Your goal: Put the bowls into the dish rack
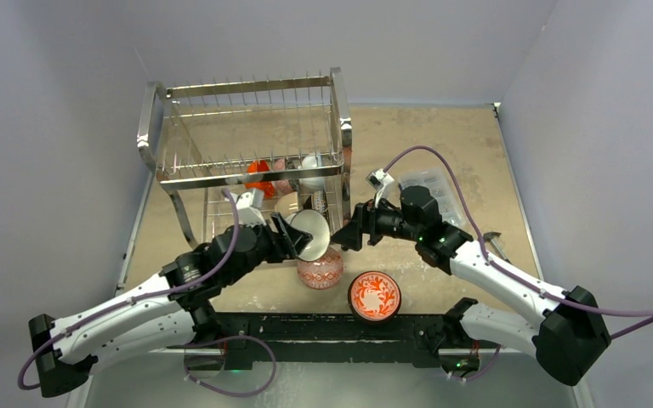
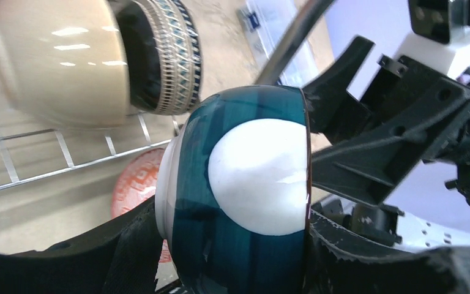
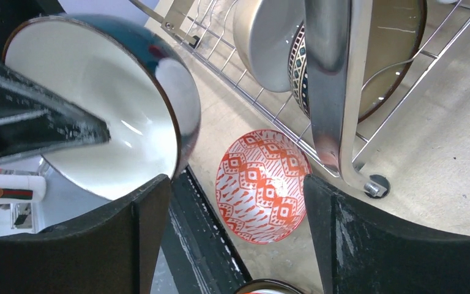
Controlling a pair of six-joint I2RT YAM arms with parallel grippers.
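A teal bowl [image 2: 196, 202] with a white spot and white inside [image 3: 110, 128] is tilted on its side, my left gripper [image 1: 293, 236] part open about its wall. One left finger [image 3: 55, 119] shows inside the bowl. To the right of it, my right gripper [image 1: 349, 236] stands open and empty, apart from the bowl. The metal dish rack [image 1: 247, 178] stands behind, with several bowls on its lower level, among them an orange bowl [image 1: 259, 178] and a white bowl [image 1: 311, 174]. In front of the rack are a red-patterned bowl [image 3: 263, 187] and an orange-and-white floral bowl [image 1: 374, 296].
A clear plastic container [image 1: 434, 194] lies behind the right arm, and a ladle [image 1: 495, 243] to its right. The rack's metal side post [image 3: 336, 73] rises close to my right gripper. Bare table lies at the back right.
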